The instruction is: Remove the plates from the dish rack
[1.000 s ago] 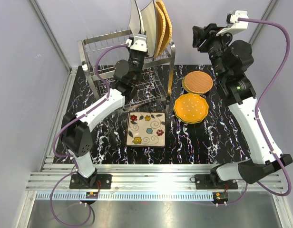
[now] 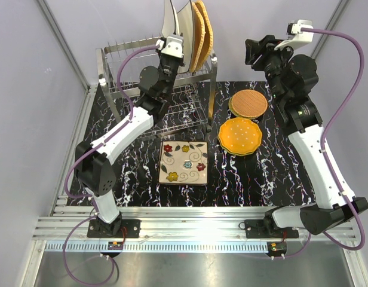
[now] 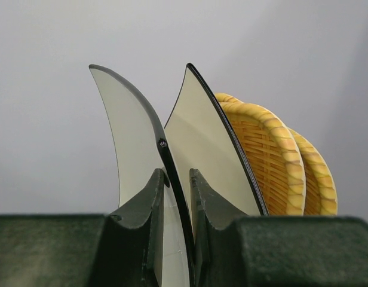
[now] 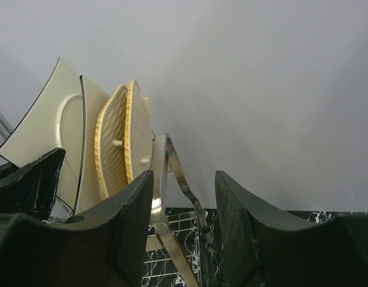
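The dish rack (image 2: pixel 213 95) holds white plates (image 2: pixel 185 27) and yellow wicker plates (image 2: pixel 204 30) upright on its top tier. My left gripper (image 2: pixel 175 51) is at the white plates; in the left wrist view its fingers straddle the dark rim of the front white plate (image 3: pixel 130 131), though whether they grip it is unclear. A second white plate (image 3: pixel 208 149) and wicker plates (image 3: pixel 273 155) stand behind. My right gripper (image 2: pixel 258 51) is open in the air right of the rack, nothing between its fingers.
A yellow plate (image 2: pixel 240 136), a wicker plate (image 2: pixel 248 103) and a flowered square plate (image 2: pixel 183 163) lie flat on the dark marble counter. The counter's front right is clear. Walls bound the back and sides.
My left gripper has shifted slightly left at the rack, the white plates with it a little. My right gripper has moved slightly down and to the right in the top view.
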